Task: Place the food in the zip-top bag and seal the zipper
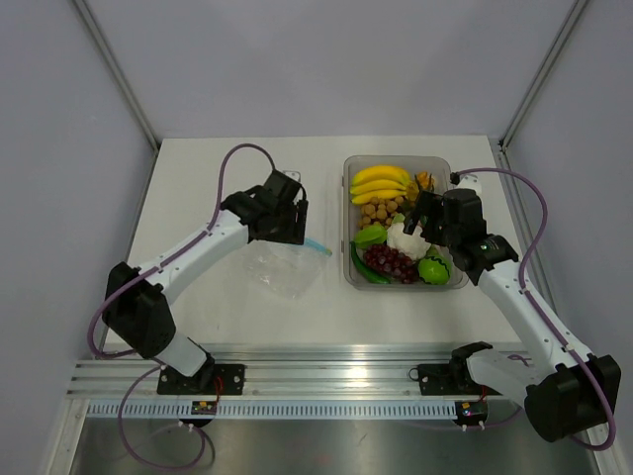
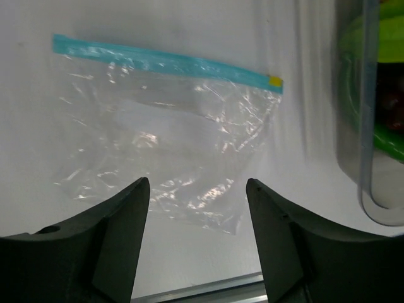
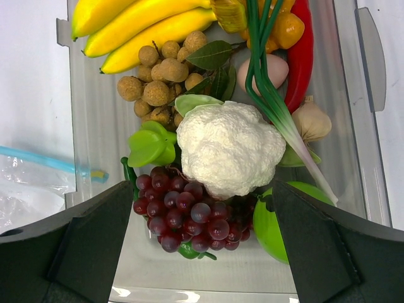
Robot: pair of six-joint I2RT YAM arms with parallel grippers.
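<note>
A clear zip top bag (image 2: pixel 177 126) with a blue zipper strip (image 2: pixel 164 61) lies flat on the table, left of the food bin. At the strip's right end sits a yellow slider (image 2: pixel 275 81). Above the bag hovers my left gripper (image 1: pixel 300 220), its fingers apart and touching nothing. My right gripper is open over the grey bin (image 1: pixel 396 160). Below it show a white cauliflower (image 3: pixel 230 150), dark red grapes (image 3: pixel 189 211) and a green pepper (image 3: pixel 153 144). In the top view the left gripper hides part of the strip.
Bananas (image 1: pixel 381 180), brown round fruit (image 3: pixel 156 88), an egg (image 3: pixel 274 71), scallions (image 3: pixel 271 101), a red chili (image 3: pixel 302 57) and garlic (image 3: pixel 311 121) also fill the bin. Its side wall (image 2: pixel 368 126) rises close to the bag's right. Bare table surrounds the bag otherwise.
</note>
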